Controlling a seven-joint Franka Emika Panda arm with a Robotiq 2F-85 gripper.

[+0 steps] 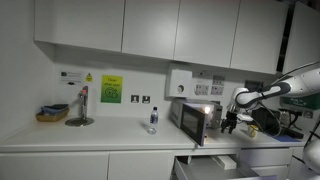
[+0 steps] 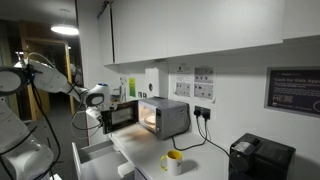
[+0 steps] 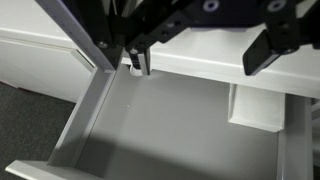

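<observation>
My gripper stands open in the wrist view, its two dark fingers wide apart with nothing visible between them. Below it is a pulled-out grey drawer (image 3: 180,120), mostly bare, with a white box-like item (image 3: 256,107) at its right side. In exterior view 2, the gripper (image 2: 98,120) hangs near the open door (image 2: 123,116) of the grey microwave (image 2: 172,119). The microwave interior is lit, but its contents cannot be made out. From exterior view 1, the arm (image 1: 262,95) reaches in from the right, with its fingers too small to read.
A yellow-and-white mug (image 2: 172,163) and a black appliance (image 2: 258,158) stand on the counter right of the microwave. Left of it are a bottle (image 1: 153,121), a tap (image 1: 84,103) and a basket (image 1: 52,112). Much of the left counter (image 1: 115,132) is clear.
</observation>
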